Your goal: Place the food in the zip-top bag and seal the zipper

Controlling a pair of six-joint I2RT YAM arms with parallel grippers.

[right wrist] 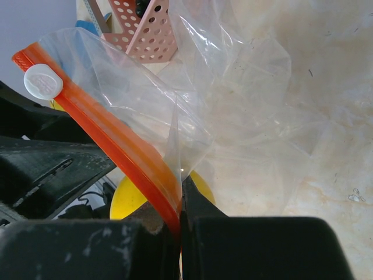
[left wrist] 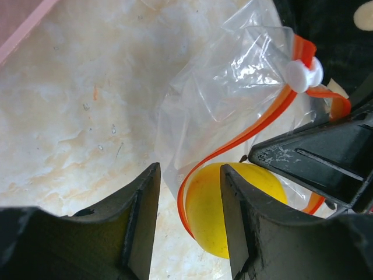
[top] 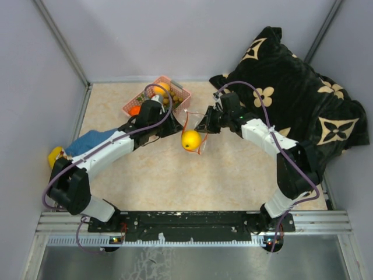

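Note:
The clear zip top bag [top: 194, 119] with orange zipper strips lies mid-table, its mouth spread. A yellow fruit [top: 190, 140] shows at the mouth; whether it is fully inside I cannot tell. My right gripper [top: 204, 126] is shut on the bag's edge; the orange zipper strip [right wrist: 125, 146] runs between its fingertips in the right wrist view. A white slider [left wrist: 304, 74] sits toward one end of the zipper. To the left of the bag, my left gripper is open, nothing between its fingers, one fingertip overlapping the fruit in its wrist view.
Behind the left arm stands a pink basket [top: 182, 93] with an orange fruit [top: 161, 88] and other produce. A blue cloth [top: 92, 142] lies on the left, and a black patterned cushion [top: 291, 87] fills the back right. The front table is clear.

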